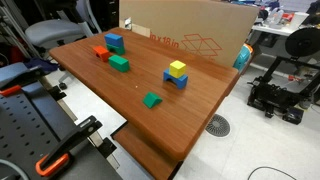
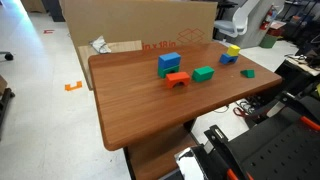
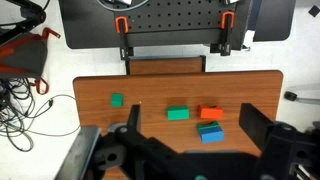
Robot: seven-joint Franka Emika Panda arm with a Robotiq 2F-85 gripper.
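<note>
Small coloured blocks stand on a brown wooden table [image 1: 190, 115]. In exterior view 1, a yellow block [image 1: 177, 68] rests on a blue block [image 1: 174, 80], with a green piece [image 1: 151, 100] closer to the front edge. Toward the left end are a red block [image 1: 101, 52], another green block [image 1: 119, 63] and a blue block [image 1: 114, 40]. Exterior view 2 shows this blue block [image 2: 169, 60] on top of a green one. Seen from above in the wrist view, my gripper is open, with its fingers wide apart and empty. The yellow block is hidden there.
A cardboard panel [image 1: 200, 25] stands along the table's far side. A black bench [image 3: 185, 25] with orange-marked clamps [image 3: 123, 38] lies across a gap from the front edge. Cables [image 3: 30, 118] lie on the floor. Toward the table's other end [image 2: 120, 105] are the yellow block's stack and the green piece near the front edge.
</note>
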